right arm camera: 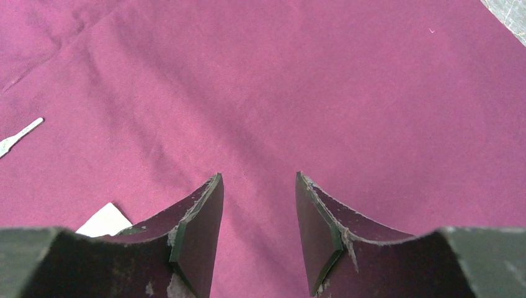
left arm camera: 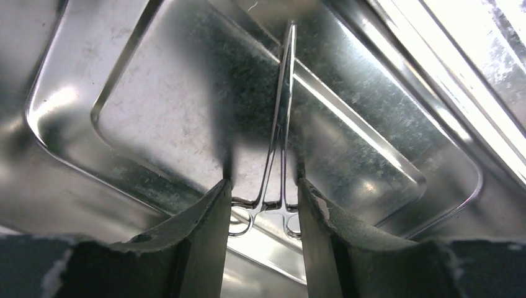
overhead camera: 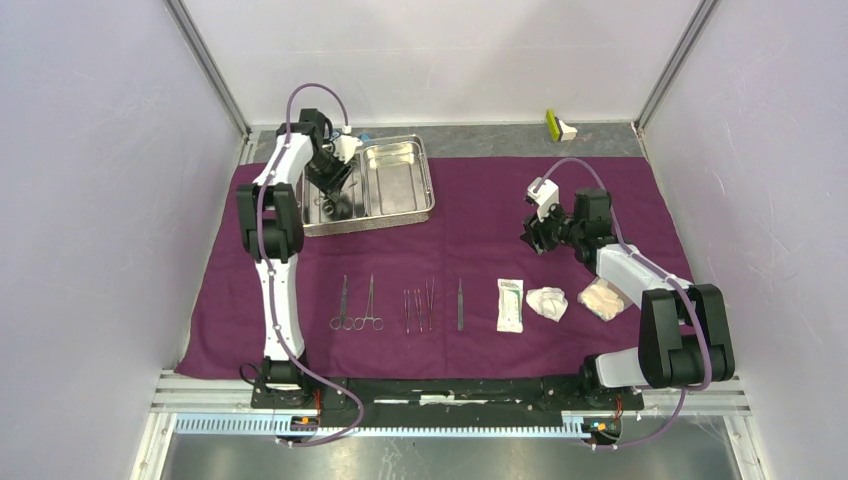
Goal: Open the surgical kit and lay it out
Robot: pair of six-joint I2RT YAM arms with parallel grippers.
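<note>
My left gripper [overhead camera: 335, 185] is down in the left compartment of the steel tray [overhead camera: 398, 216]. In the left wrist view its open fingers [left arm camera: 205, 236] stand either side of the ringed handles of a slim clamp or scissors [left arm camera: 283, 112] lying on the compartment floor. My right gripper [overhead camera: 532, 236] hangs open over the purple cloth, empty. Along the front lie scissors [overhead camera: 343, 305], a ringed instrument [overhead camera: 370, 305], several thin instruments [overhead camera: 419, 310], a scalpel handle [overhead camera: 460, 305], a white packet [overhead camera: 510, 305], crumpled gauze [overhead camera: 546, 303] and a beige bundle [overhead camera: 602, 298].
The tray's right compartment is empty. Bare cloth [overhead camera: 480, 220] spreads right of the tray. A green-and-white object [overhead camera: 560, 127] sits on the back ledge. Side walls bound the work area.
</note>
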